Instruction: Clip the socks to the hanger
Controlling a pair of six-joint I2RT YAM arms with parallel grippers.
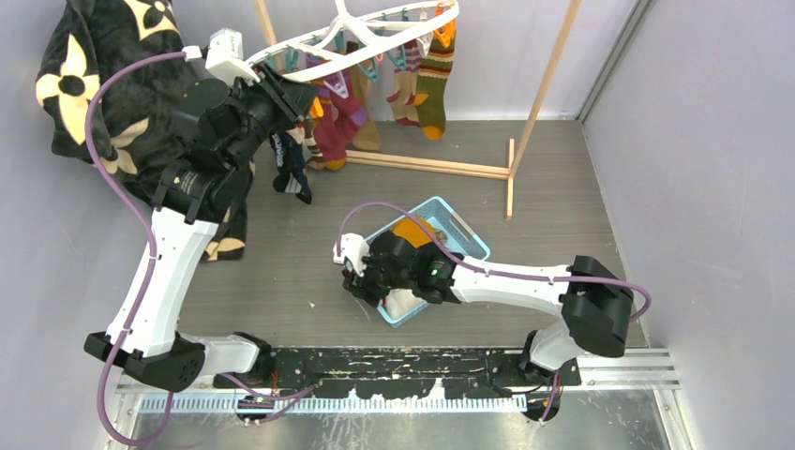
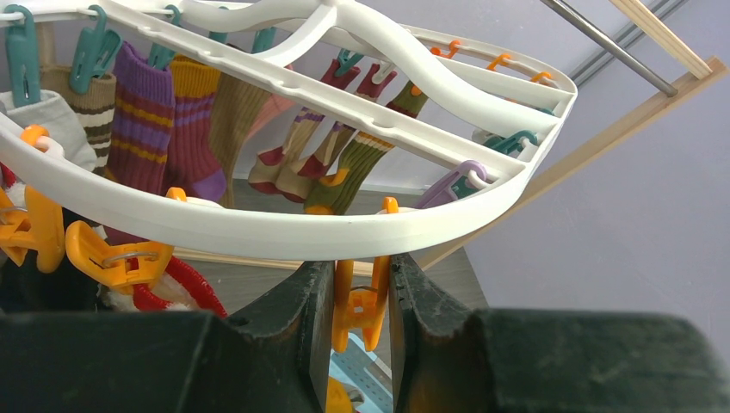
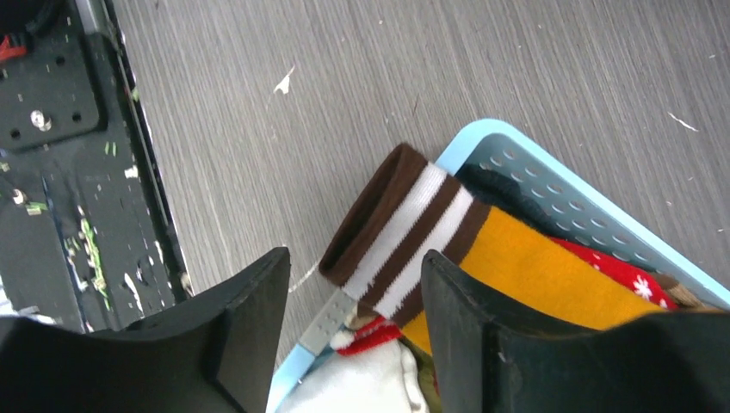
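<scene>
The white hanger crosses the left wrist view, with several socks hanging from its clips. My left gripper is below its near rim, shut on an orange clip; no sock shows in that clip. In the right wrist view, a mustard sock with a brown-and-white striped cuff lies on the blue basket, its cuff opening reaching past the rim. My right gripper stands open above this cuff, fingers on either side and apart. From the top, the right gripper covers the basket's left part.
More socks fill the basket, among them a white one. Orange clips holding socks hang left of the left gripper. A wooden stand rises behind on the right. Bare floor surrounds the basket.
</scene>
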